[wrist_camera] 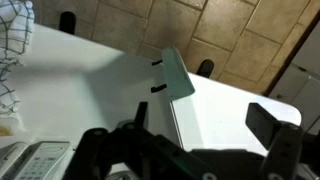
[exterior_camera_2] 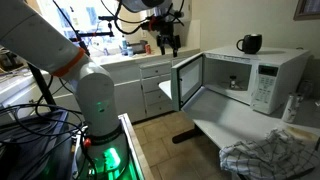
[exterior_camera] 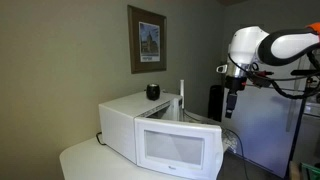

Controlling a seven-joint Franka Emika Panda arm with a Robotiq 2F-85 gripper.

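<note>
A white microwave (exterior_camera_2: 237,83) stands on a white table, its door (exterior_camera: 180,148) swung open. From above, in the wrist view, the door (wrist_camera: 176,75) is a narrow upright panel over the table's edge. My gripper (exterior_camera: 231,103) hangs above and near the door's free end, with its fingers apart. In exterior view 2 the gripper (exterior_camera_2: 172,46) is up at the left of the microwave. Dark fingers (wrist_camera: 270,128) spread on both sides of the door's top edge in the wrist view, and nothing is held. Whether they reach down to door height is unclear.
A dark mug (exterior_camera_2: 250,44) sits on top of the microwave. A checked cloth (exterior_camera_2: 265,158) lies at the table's near side, close to a clear bottle (exterior_camera_2: 291,108). The white table (exterior_camera_2: 215,122) is bare before the microwave's opening. Drawers (exterior_camera_2: 156,85) stand behind.
</note>
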